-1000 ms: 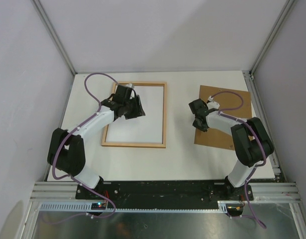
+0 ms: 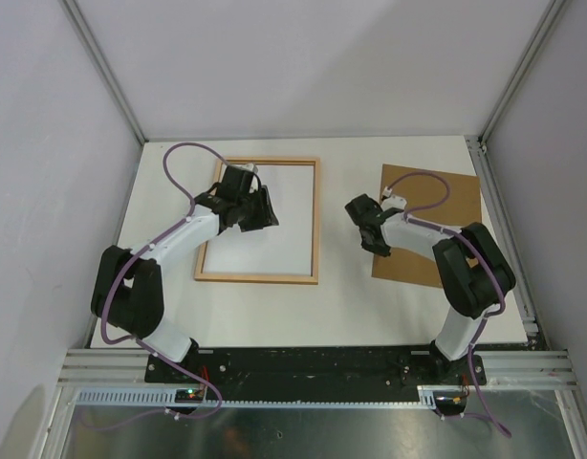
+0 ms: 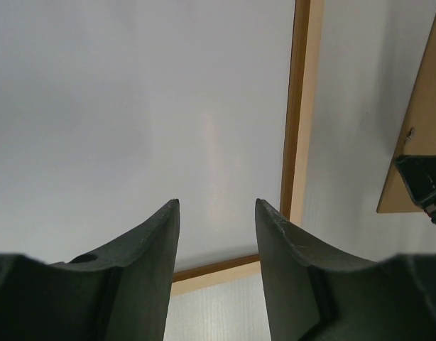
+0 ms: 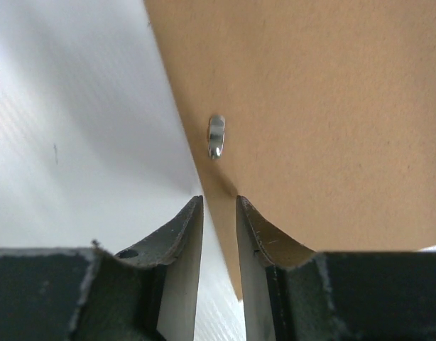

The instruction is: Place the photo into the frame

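The wooden photo frame (image 2: 315, 239) lies on the left half of the white table with a white interior. My left gripper hangs over it, part open, with empty space between its fingers. On the right lies a brown board (image 2: 423, 272) with a small metal clip (image 4: 216, 133). My right gripper is at the board's left edge, just short of the clip in the right wrist view, its fingertips slightly apart with nothing visible between them. I cannot make out a separate photo.
The table (image 2: 332, 316) is clear between frame and board and along the front. Pale walls surround it, and purple cables run along both arms.
My right gripper has moved a little to the left along the board's edge, and the board appears to have shifted slightly. The left arm stays where it was.
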